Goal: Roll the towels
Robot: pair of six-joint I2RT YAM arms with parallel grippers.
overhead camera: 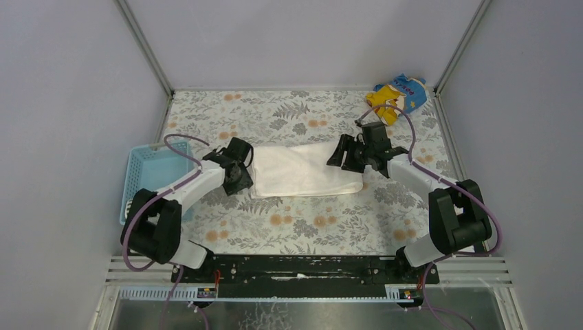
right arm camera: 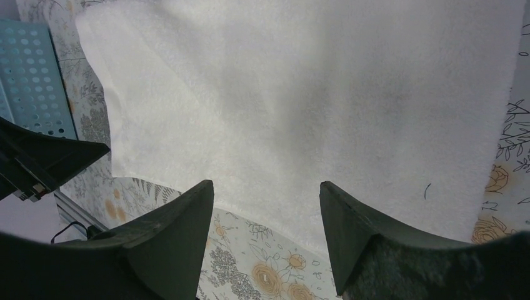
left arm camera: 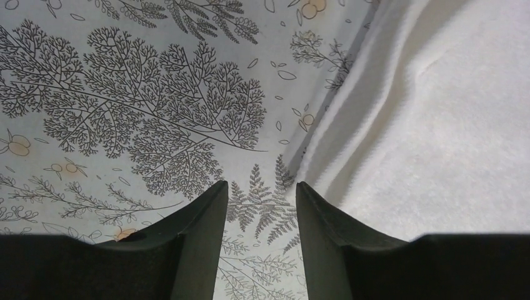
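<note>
A white towel [overhead camera: 302,168] lies spread flat, longer sideways, in the middle of the table. Its left edge shows small folds in the left wrist view, where the towel [left arm camera: 456,137] fills the right side. My left gripper is part open at that edge, with no cloth seen gripped between its fingers; the right fingertip is close against the towel's border. Over the towel's right part hangs my right gripper, its fingers apart and only flat cloth [right arm camera: 300,112] visible beneath them.
At the left stands a light blue basket [overhead camera: 159,146] with something striped in it, partly behind the left arm. A yellow and blue bag [overhead camera: 402,96] sits at the back right. The flowered tablecloth [overhead camera: 295,230] is clear in front of the towel.
</note>
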